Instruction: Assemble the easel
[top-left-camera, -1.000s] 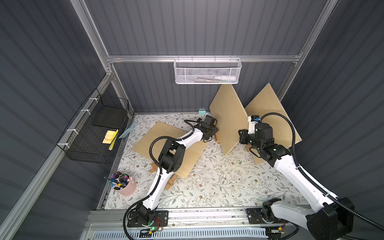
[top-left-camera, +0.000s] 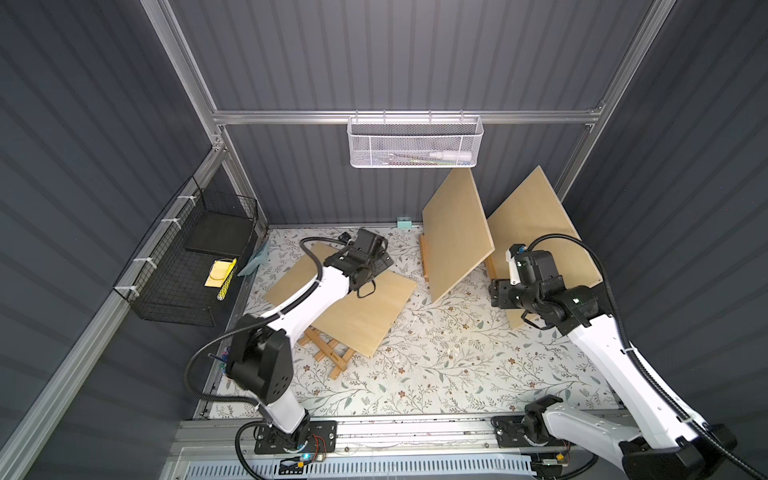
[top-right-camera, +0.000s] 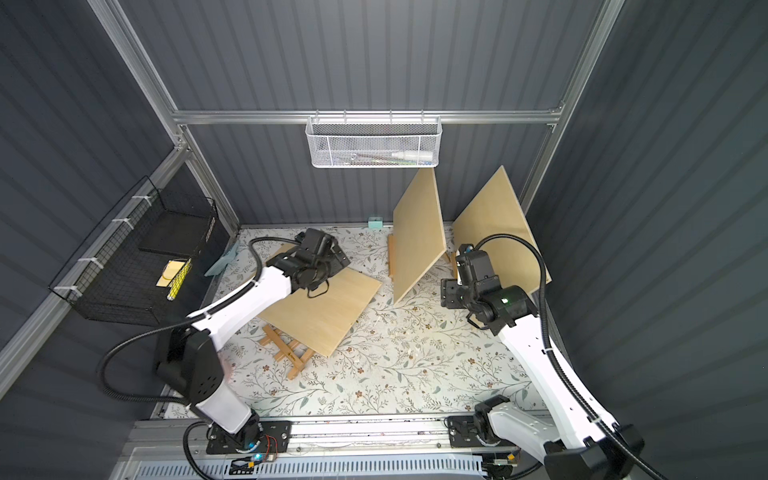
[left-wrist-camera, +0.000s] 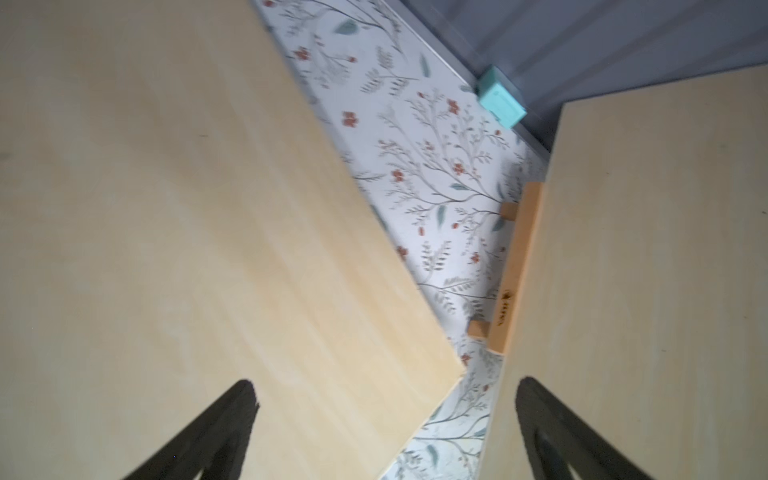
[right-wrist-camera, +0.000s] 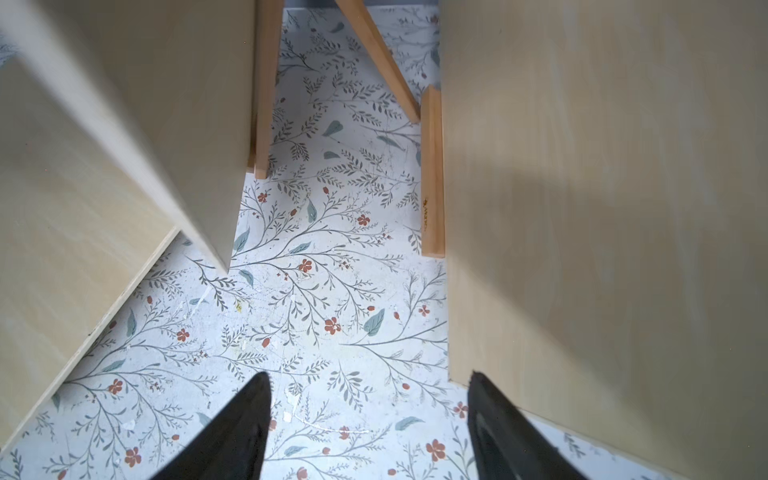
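Two pale boards stand tilted on wooden easel frames at the back right: a middle board (top-left-camera: 456, 232) and a right board (top-left-camera: 540, 224). A third board (top-left-camera: 364, 312) lies low over wooden easel legs (top-left-camera: 329, 352) at the left. My left gripper is open above the lying board, left of the middle board, with nothing between its fingers. In the right wrist view my right gripper stands apart and empty, in front of the right board's ledge (right-wrist-camera: 433, 172). Behind the middle board a wooden leg (right-wrist-camera: 268, 96) shows; most of that frame is hidden.
A white mesh basket (top-left-camera: 416, 144) hangs on the back wall. At the left wall is a black wire basket (top-left-camera: 192, 256). A small teal block (top-left-camera: 404, 222) sits at the back edge. The front middle of the floor (top-left-camera: 440, 360) is clear.
My left gripper has moved left, away from the middle board, and its arm now hides the pink pen cup. My right gripper has drawn slightly right. The middle board's lower corner has shifted left.
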